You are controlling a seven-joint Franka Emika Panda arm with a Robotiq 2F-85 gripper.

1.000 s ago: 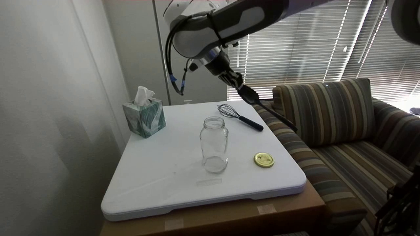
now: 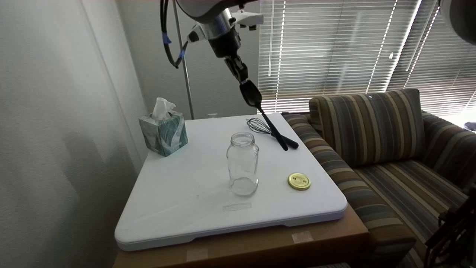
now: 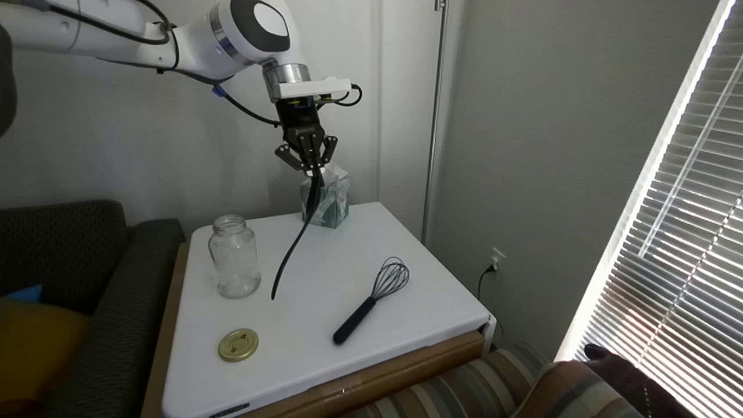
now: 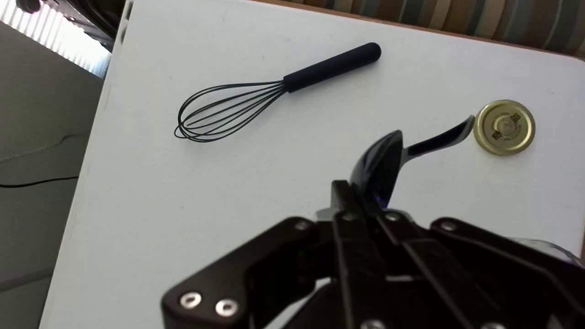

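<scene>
A black spoon (image 2: 251,93) hangs in the air with my gripper (image 2: 244,81) shut on its bowl end. Its long handle slants down and away from the fingers, the tip above the table. In exterior view 2 the spoon (image 3: 313,198) hangs below the gripper (image 3: 314,170), between the jar and the whisk in that view. The wrist view has the spoon's bowl (image 4: 382,164) right at the fingertips of the gripper. An empty clear glass jar (image 2: 243,165) stands upright and uncovered on the white table, apart from the spoon.
A gold lid (image 2: 299,181) lies flat beside the jar. The black whisk (image 3: 372,299) rests near the table's far right edge in exterior view 1. A tissue box (image 2: 164,132) stands by the wall. Striped sofa (image 2: 366,129) borders the table (image 2: 178,201), whose left front is clear.
In exterior view 1 the arm has moved left and slightly up with the spoon, whose handle now points more steeply downward. Jar, lid, whisk and tissue box have stayed put.
</scene>
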